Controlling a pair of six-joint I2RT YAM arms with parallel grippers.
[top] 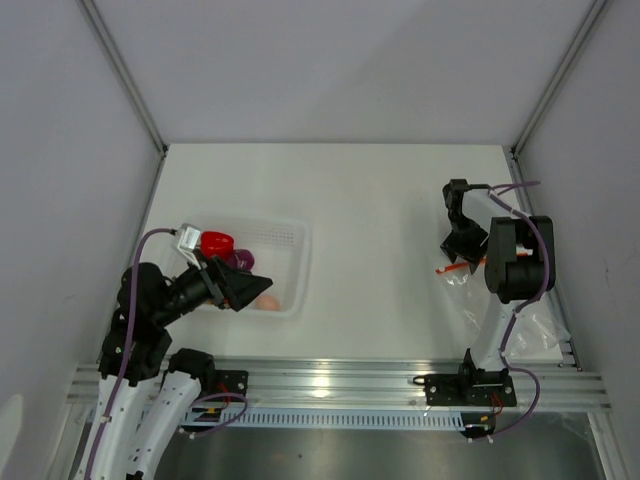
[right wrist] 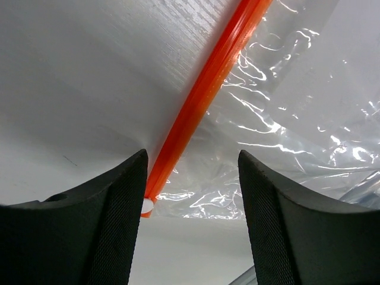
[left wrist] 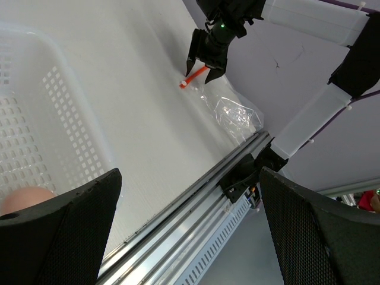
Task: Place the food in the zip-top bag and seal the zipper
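Observation:
A clear zip top bag (top: 525,325) with an orange zipper (right wrist: 193,110) lies flat at the right end of the table. My right gripper (top: 464,264) is low over the zipper's left end. In the right wrist view its fingers (right wrist: 122,208) stand apart, the left one close by the orange strip and the white slider (right wrist: 147,206); nothing is gripped between them. Over the white basket (top: 303,270) at the left, my left gripper (top: 240,300) hangs open and empty. Inside the basket are a red item (top: 216,243), a purple item (top: 243,259) and a pinkish round item (top: 267,301).
The table's middle (top: 370,250) is bare and free. A metal rail (top: 330,370) runs along the front edge, and grey walls close in the right side and back. The right arm's links cover part of the bag from above.

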